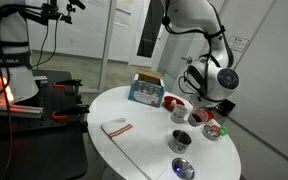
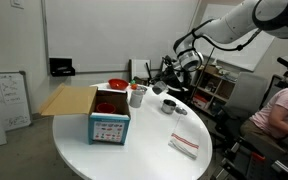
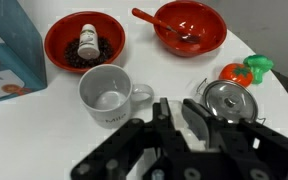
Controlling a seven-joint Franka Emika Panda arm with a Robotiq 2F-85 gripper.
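Observation:
In the wrist view my gripper is shut on a pale, shiny object [image 3: 192,128]. The fingers and arm cover most of it, so I cannot tell what it is. A white mug [image 3: 106,92] stands upright just left of the fingers, its handle pointing towards them. Right of the fingers lies a round metal item with a knob [image 3: 227,99]. From exterior view 1, the gripper [image 1: 197,108] is low over the far right of the round white table, behind the mug [image 1: 179,113].
Two red bowls stand beyond: one [image 3: 57,42] with dark bits and a small bottle, another [image 3: 209,30] with a spoon. A tomato [image 3: 236,73] and broccoli [image 3: 257,64] lie at right. A steel pot [image 1: 179,143] and lid [image 1: 181,165] stand nearer; a striped cloth [image 1: 116,127] lies left.

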